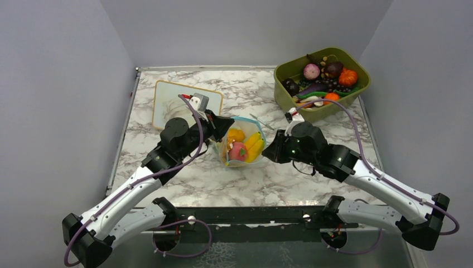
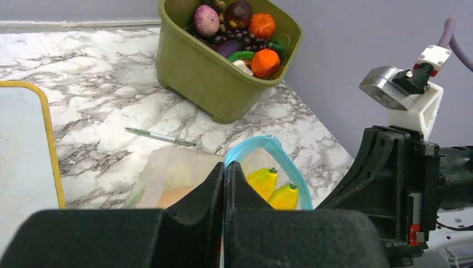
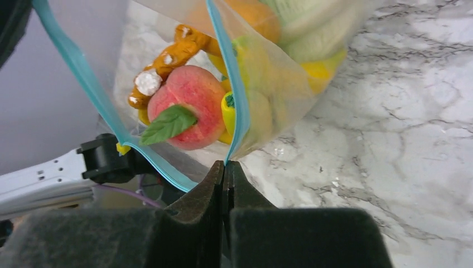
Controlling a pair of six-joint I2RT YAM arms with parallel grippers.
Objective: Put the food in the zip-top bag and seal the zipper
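Observation:
The clear zip top bag (image 1: 257, 127) stands with its blue-edged mouth spread, holding a peach (image 1: 238, 151), bananas (image 1: 255, 148) and other food. My left gripper is shut on the blue zipper strip (image 2: 270, 144) at one side of the mouth. On the opposite side, my right gripper has its fingertips together at the rim, with the blue strip (image 3: 237, 92) running down between them. Inside the bag, the right wrist view shows the peach with its green leaf (image 3: 169, 124) and a brown knobbly piece (image 3: 173, 58).
A green bin (image 1: 291, 70) full of play produce occupies the back right. A yellow-edged white board (image 1: 167, 106) lies at the back left, and a pen (image 2: 162, 136) rests behind the bag. The marble table's front strip (image 1: 234, 192) is clear.

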